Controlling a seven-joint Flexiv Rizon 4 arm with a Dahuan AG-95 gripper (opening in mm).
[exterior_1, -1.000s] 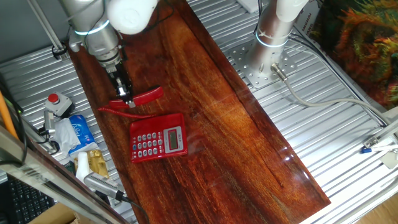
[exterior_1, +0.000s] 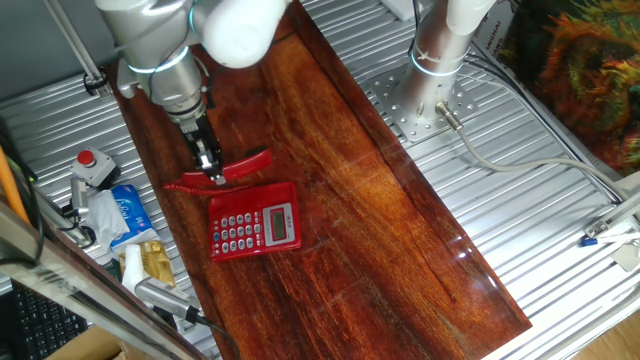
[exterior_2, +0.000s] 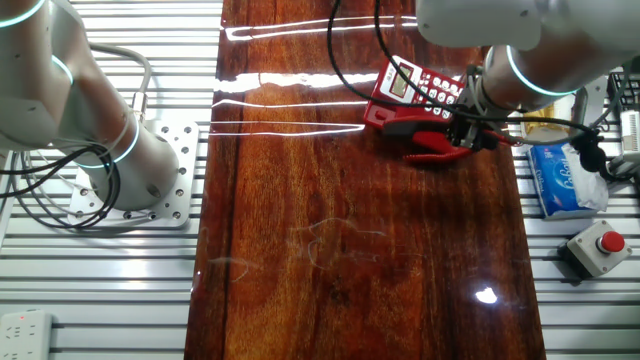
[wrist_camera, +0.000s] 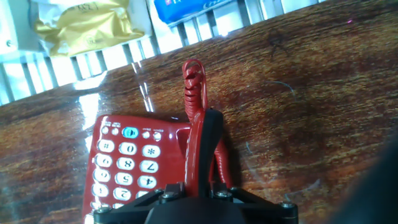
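A red desk telephone base (exterior_1: 255, 222) with white keys and a small display lies on the wooden table. Its red handset (exterior_1: 245, 166) is off the base, beside its back edge in exterior view 1, with the coiled cord (wrist_camera: 193, 87) trailing from one end. My gripper (exterior_1: 213, 178) is shut on the handset around its middle. In the wrist view the handset (wrist_camera: 194, 149) stands edge-on between the fingers, just beside the keypad. Exterior view 2 shows the handset (exterior_2: 432, 140) close to the base (exterior_2: 405, 82), partly hidden by the arm and cables.
The glossy wooden table (exterior_1: 390, 260) is clear over its middle and far end. Past its edge lie a blue tissue pack (exterior_2: 568, 180), a gold packet (wrist_camera: 90, 25) and a red-topped button box (exterior_2: 598, 247). The base of my arm (exterior_1: 440, 60) stands on the slatted surface.
The gripper and handset have moved together slightly right and down in exterior view 1, nearer the telephone base. The base has stayed where it was.
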